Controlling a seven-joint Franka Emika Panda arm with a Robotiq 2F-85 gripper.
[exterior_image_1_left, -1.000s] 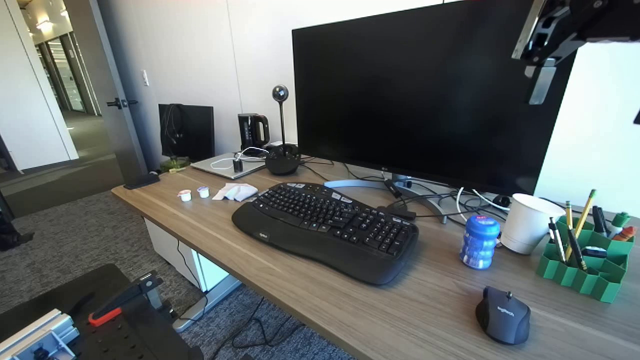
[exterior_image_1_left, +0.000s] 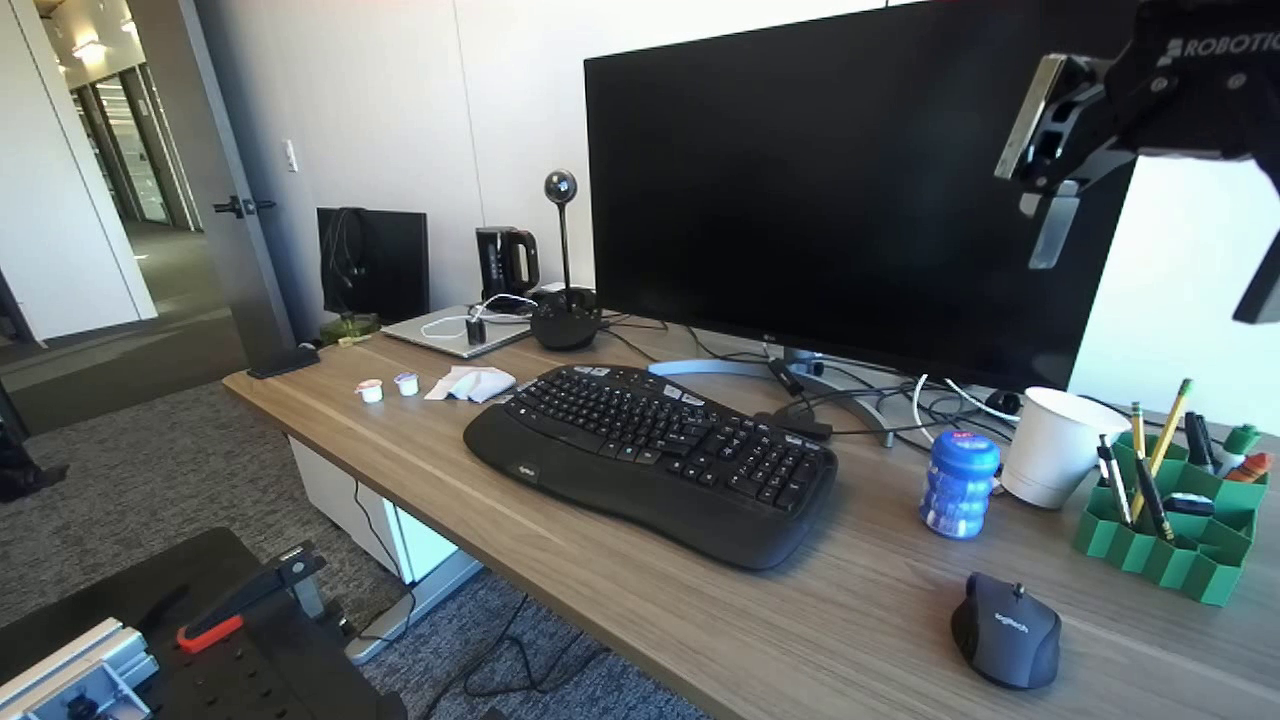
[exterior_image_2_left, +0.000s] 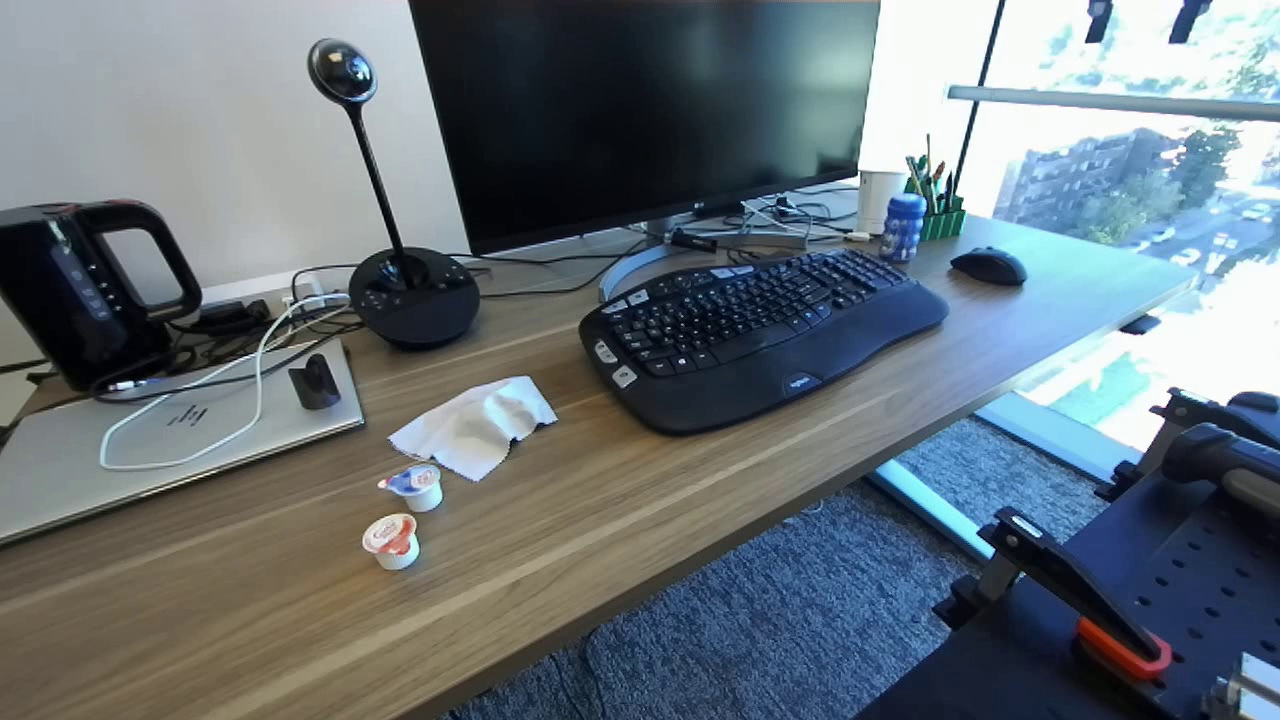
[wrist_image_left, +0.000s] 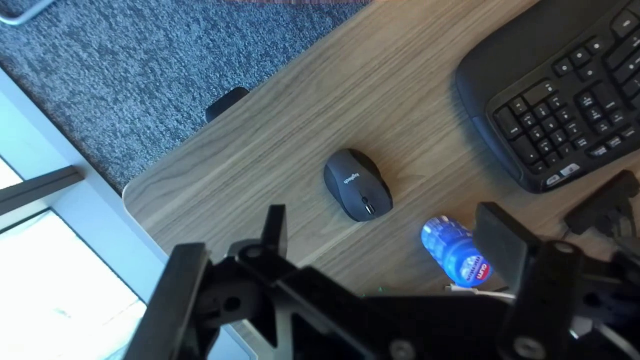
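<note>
High over the right end of the desk, my gripper (exterior_image_1_left: 1149, 286) stands open in front of the monitor's right edge, its fingers wide apart and empty. Only the two fingertips (exterior_image_2_left: 1098, 24) reach into the top right of the second exterior view. Looking down past the gripper, the wrist view has a dark grey mouse (wrist_image_left: 354, 186) between and beyond the fingers, well below them. A blue gum bottle (wrist_image_left: 451, 246) is near the right finger there; it stands upright on the desk. A white paper cup (exterior_image_1_left: 1056, 450) is behind it, beside a green organizer (exterior_image_1_left: 1158, 554) holding pens and pencils.
A black keyboard (exterior_image_1_left: 654, 462) fills mid-desk before the large monitor (exterior_image_1_left: 840, 192), with cables behind. Toward the left end are a white cloth (exterior_image_2_left: 474, 422), two creamer cups (exterior_image_2_left: 393, 542), a laptop (exterior_image_2_left: 72, 462), a kettle (exterior_image_2_left: 90, 288) and a ball-topped stand (exterior_image_2_left: 414, 300). Bare desk surrounds the mouse.
My gripper has come lower and slightly left in the first exterior view, with its second finger now showing more. Objects on the desk have stayed where they were.
</note>
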